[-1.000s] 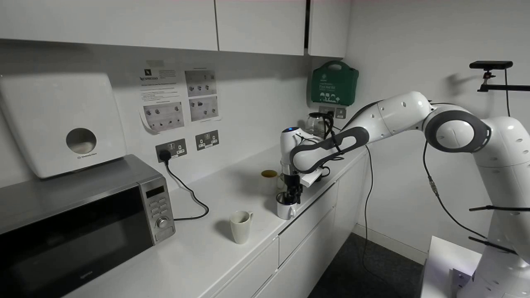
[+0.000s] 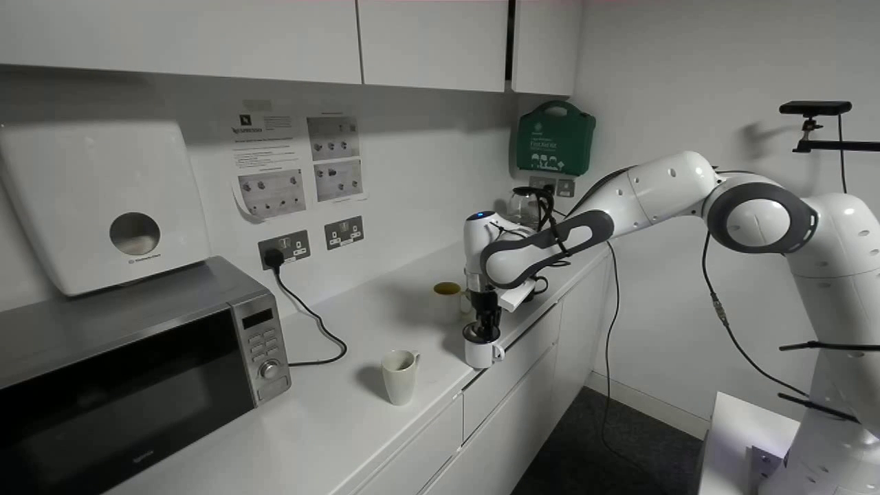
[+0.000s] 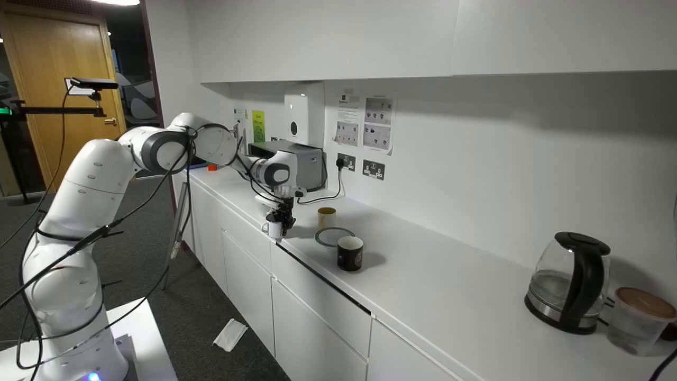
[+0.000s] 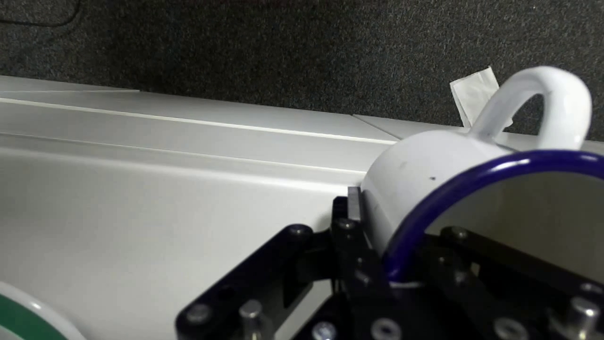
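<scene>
A white mug with a dark blue rim (image 4: 439,156) fills the right side of the wrist view, its handle towards the floor side. My gripper is shut on this mug's wall, one finger outside and the other inside the cup. In exterior view 1 the mug (image 2: 478,355) is at the counter's front edge under my gripper (image 2: 485,327), its handle pointing right. Exterior view 2 shows the mug (image 3: 274,228) beside the black fingers at that same edge. Whether its base touches the counter I cannot tell.
A cream mug (image 2: 400,379) stands towards the microwave (image 2: 260,350). Behind my gripper is a yellow-lined mug (image 3: 327,219); a green-rimmed plate (image 3: 334,237) and black mug (image 3: 350,255) stand nearby. Further along, the counter is clear up to the kettle (image 3: 565,286).
The blue-rimmed mug has shifted slightly towards the counter's front edge, and its handle has turned further outwards to the right. The arm has barely moved.
</scene>
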